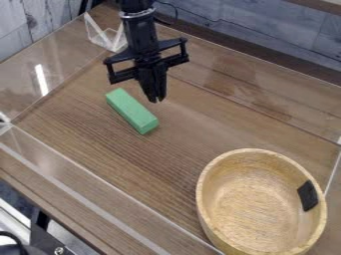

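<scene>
My black gripper hangs over the upper middle of the wooden surface, its linkage spread out to both sides. I see nothing held at its tip. A green rectangular block lies flat on the surface just below and left of the gripper, apart from it.
A round cream bin with a dark patch on its right side takes up the lower right. The middle and upper right of the wooden surface are clear. Dark cables and hardware show at the left edges.
</scene>
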